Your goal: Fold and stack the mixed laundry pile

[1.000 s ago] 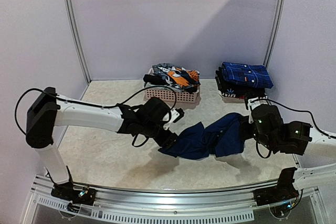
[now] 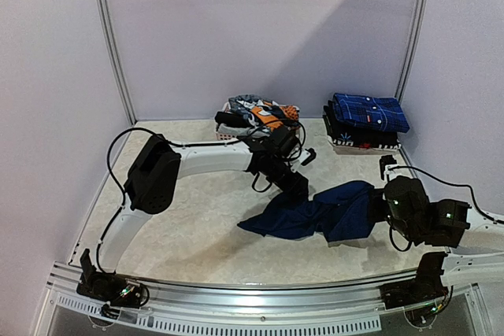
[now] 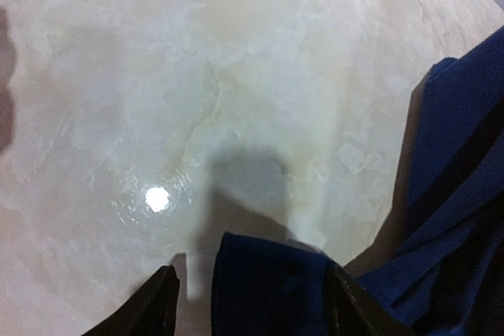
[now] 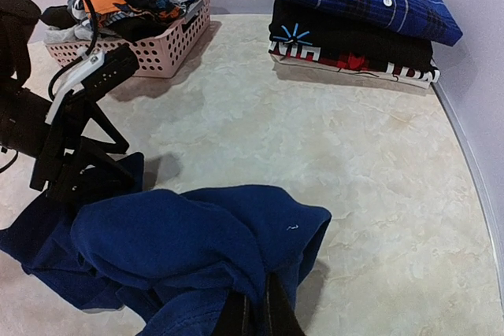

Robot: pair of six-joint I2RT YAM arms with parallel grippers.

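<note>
A crumpled navy garment (image 2: 339,210) lies across the front-middle of the table. My left gripper (image 2: 298,193) is over its back-left part; in the left wrist view a fold of navy cloth (image 3: 268,289) sits between its parted fingers, which stand part open. My right gripper is shut on the bunched right end of the navy garment, holding it near the tabletop. At the back right stands a folded stack (image 2: 362,120) with blue plaid on top, black and patterned pieces beneath.
A pink basket (image 4: 150,53) of mixed laundry (image 2: 260,112) stands at the back middle. The tabletop (image 2: 157,234) is bare on the left and between garment and stack. Side and back walls enclose the table.
My left gripper has moved right and back along the navy garment. My right gripper has moved slightly right and toward the front, carrying the cloth with it.
</note>
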